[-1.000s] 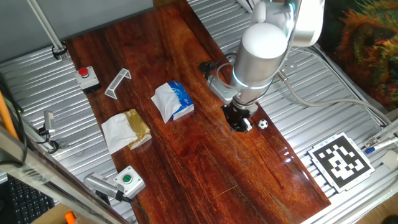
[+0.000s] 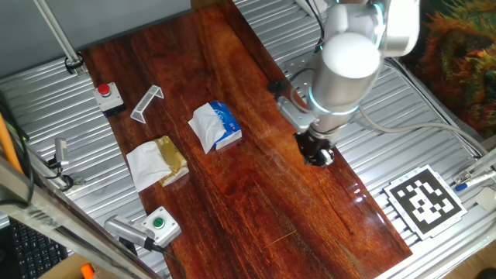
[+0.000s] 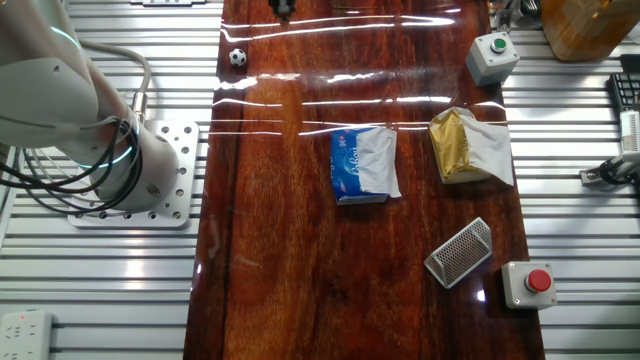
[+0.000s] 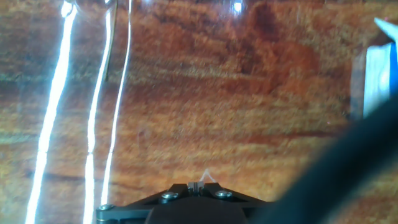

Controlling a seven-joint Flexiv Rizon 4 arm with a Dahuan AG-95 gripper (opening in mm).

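My gripper point(image 2: 321, 159) is over the right side of the wooden table in exterior view 1. In the wrist view the gripper has its fingertips together, shut, with nothing showing between them. A small black-and-white ball point(image 3: 238, 58) rests on the table near one long edge in exterior view 2. The dark gripper tip point(image 3: 283, 8) barely enters at that view's top, apart from the ball. In exterior view 1 the gripper blocks sight of the ball, and the wrist view does not show it. The blue tissue pack point(image 3: 345, 165) lies mid-table; the gold tissue pack point(image 3: 452, 148) is beside it.
A white perforated bracket point(image 3: 462, 252) lies close to the red-button box point(image 3: 528, 285). The green-button box point(image 3: 492, 58) sits at the same long edge. Off the table is a marker board point(image 2: 425, 201). Bare wood point(image 2: 263, 225) stretches across the table's front part.
Over the last second the arm and gripper have moved right in exterior view 1, covering the ball that was visible beside the gripper. The packs and boxes have stayed put.
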